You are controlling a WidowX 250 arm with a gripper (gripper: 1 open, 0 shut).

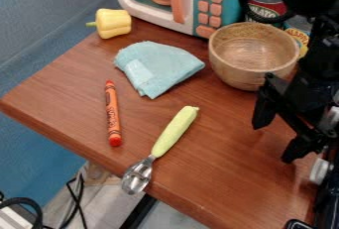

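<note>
My black gripper [276, 124] is at the right side of the table, low over the wood just below the wooden bowl [249, 60]; whether its fingers are open or shut is hard to make out. Left of it lie an ice cream scoop [172, 134] with a pale green handle, an orange crayon [111, 110] and a folded light blue cloth [150, 66].
A toy microwave [199, 2] stands at the back, with cans [265, 3] to its right, partly behind my arm. A yellow pepper [113, 22] sits at the back left. The wooden table [212, 183] is clear at the front right.
</note>
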